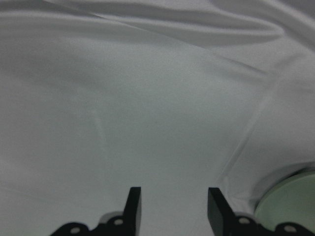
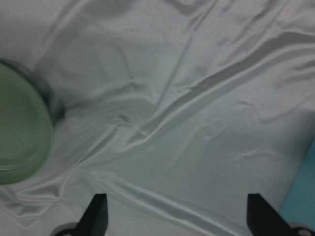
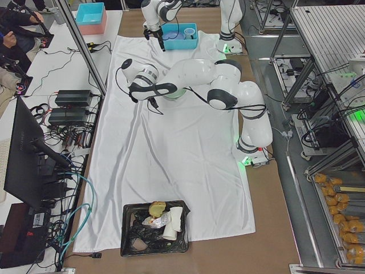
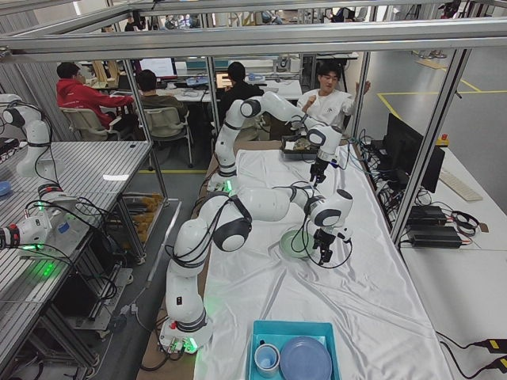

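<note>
A pale green bowl [image 4: 289, 247] rests on the white cloth, partly under the arms in both camera views and at the edges of both wrist views [image 2: 19, 128] [image 1: 288, 201]. My left gripper is open and empty over cloth beside the bowl. My right gripper is also open and empty, over cloth between the bowl and the blue tray [image 2: 300, 191]. The tray holds a blue plate [image 4: 305, 356] and a light cup [image 4: 267, 355].
A black bin of wrappers and scraps [image 3: 154, 245] stands at the opposite end of the cloth from the blue tray. A monitor and cables line one side, a metal-topped table [image 3: 328, 40] the other. Much of the cloth is clear.
</note>
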